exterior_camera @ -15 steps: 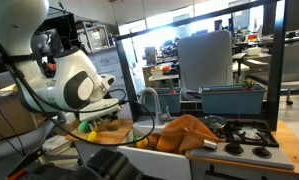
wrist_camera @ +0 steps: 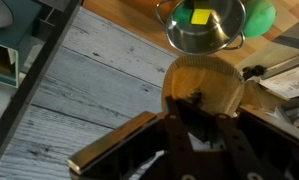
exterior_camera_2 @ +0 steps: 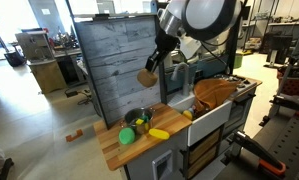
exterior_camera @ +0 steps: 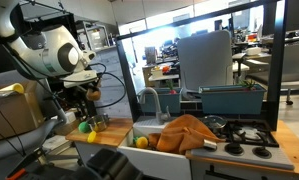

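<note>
A round brown wooden piece (wrist_camera: 203, 82) with a ridged rim juts out from between the fingers of my gripper, which is shut on it. In exterior view 2 this brown piece (exterior_camera_2: 147, 77) hangs in the air under the arm, clear of the counter. Ahead of it in the wrist view is a metal pot (wrist_camera: 179, 36), apart from the piece, with a yellow block (wrist_camera: 200, 16) inside. The part between the fingers is largely hidden by the dark gripper body.
On the wooden counter (exterior_camera_2: 117, 154) lie a green ball (exterior_camera_2: 127, 135) and a yellow object (exterior_camera_2: 159, 133) close to the pot. An orange-brown cloth (exterior_camera: 185, 134) covers part of the sink, with a stove (exterior_camera: 247, 140) beyond. A grey plank wall (exterior_camera_2: 119, 60) stands behind the pot.
In exterior view 1 the arm has swung to the left and drawn higher. The counter objects show no clear movement.
</note>
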